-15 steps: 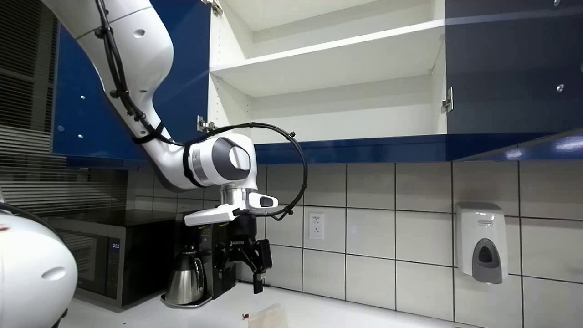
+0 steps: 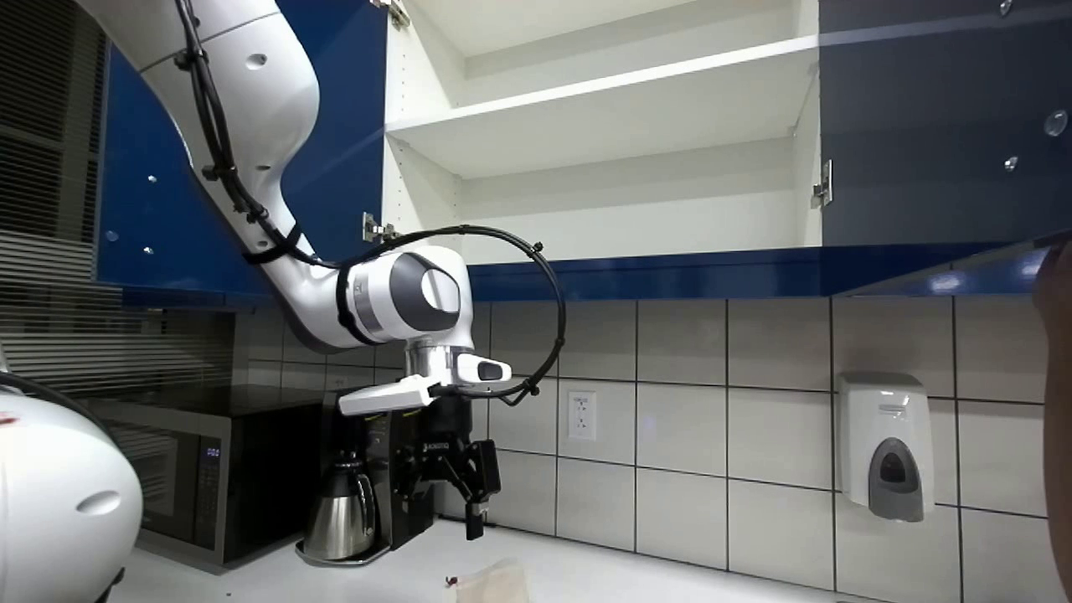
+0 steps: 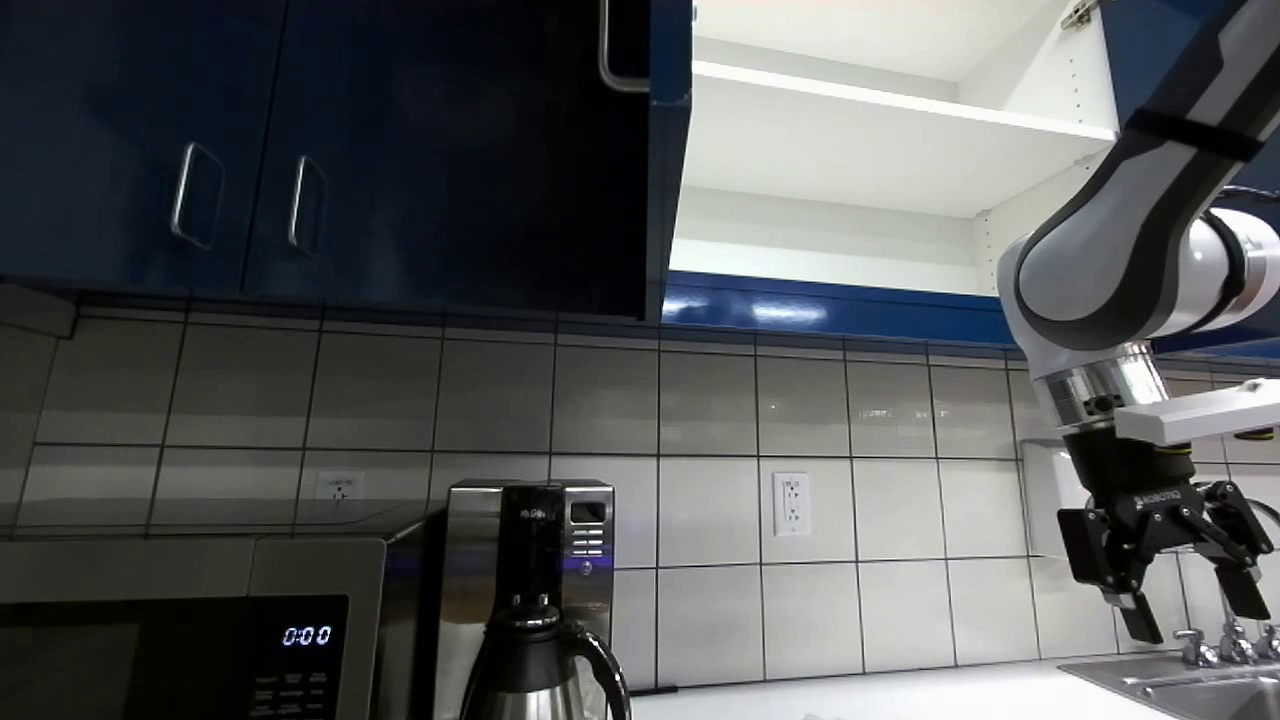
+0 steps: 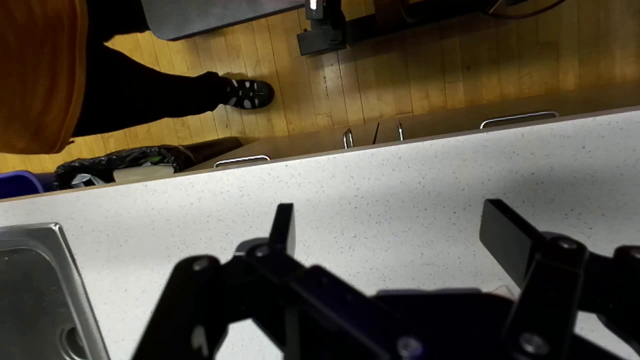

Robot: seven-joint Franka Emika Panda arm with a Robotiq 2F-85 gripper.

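My gripper (image 3: 1196, 610) hangs open above the counter, pointing down. In the wrist view its two black fingers (image 4: 504, 237) stand wide apart, with only bare speckled countertop showing between their tips. Near the front of exterior view 1, a beige, cloth-like item (image 2: 492, 583) lies on the counter, cut off by the lower edge. It is below and apart from the gripper. Above, the white cabinet (image 2: 623, 110) stands open, its visible shelves empty.
A coffee maker with a steel carafe (image 2: 342, 512) stands beside the microwave (image 2: 201, 472). The soap dispenser (image 2: 887, 447) is on the tiled wall. A sink (image 4: 36, 288) is set into the counter (image 4: 384, 180). A person (image 4: 162, 99) stands beyond the counter's edge.
A brown shape has come in at the right edge of exterior view 1, and the reflections or fittings on the right cabinet door have shifted slightly. The arm and gripper look unmoved.
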